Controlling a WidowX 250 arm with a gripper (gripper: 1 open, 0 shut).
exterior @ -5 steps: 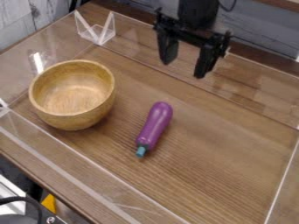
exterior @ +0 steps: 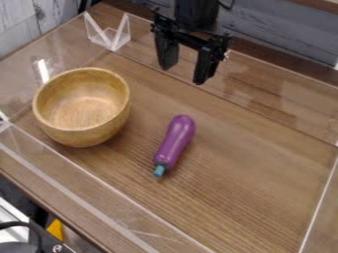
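Observation:
My black gripper [exterior: 188,65] hangs over the upper middle of the wooden table, its two fingers apart with nothing visible between them. Below it a purple eggplant-like object [exterior: 175,143] with a teal tip lies on the bare wood. To its left sits a tan, round bowl [exterior: 81,104], empty.
A clear plastic V-shaped piece [exterior: 109,33] stands at the back left. The right half of the table [exterior: 264,158] is clear. A black cable [exterior: 27,237] shows at the bottom left corner, beside the table's edge.
My gripper has shifted left from where it was a second ago. The purple object and the bowl have not moved.

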